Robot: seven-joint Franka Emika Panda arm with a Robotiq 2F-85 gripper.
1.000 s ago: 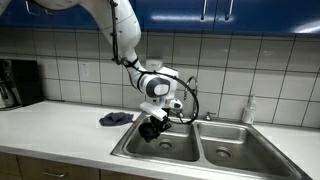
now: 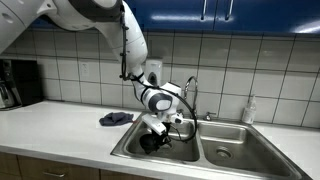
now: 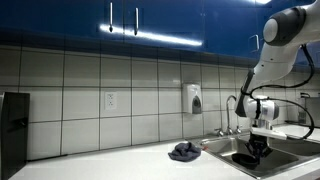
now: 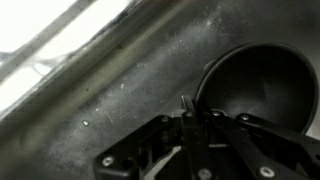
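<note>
In the wrist view, a round black cup or bowl point(image 4: 262, 85) shows its open mouth on the right. My gripper is shut on the near-left part of its rim. From exterior view 1, the black cup point(image 2: 149, 143) sits low in the left basin of the steel sink point(image 2: 122, 150), under the gripper point(image 2: 157, 132). Exterior view 2 shows the dark cup point(image 3: 244, 159) down inside the sink too, beside the gripper. Whether its base touches the basin floor I cannot tell.
A faucet point(image 2: 193, 95) rises behind the sink, and the right basin point(image 2: 240, 148) looks empty. On the counter left of the sink lies a dark cloth point(image 2: 116, 118). A clear bottle point(image 2: 249, 110) stands at the back right. The counter on the left point(image 2: 50, 125) is largely bare.
The gripper and the black cup have come down lower into the left basin. The cup has stayed in the gripper; cloth and bottle have not moved.
</note>
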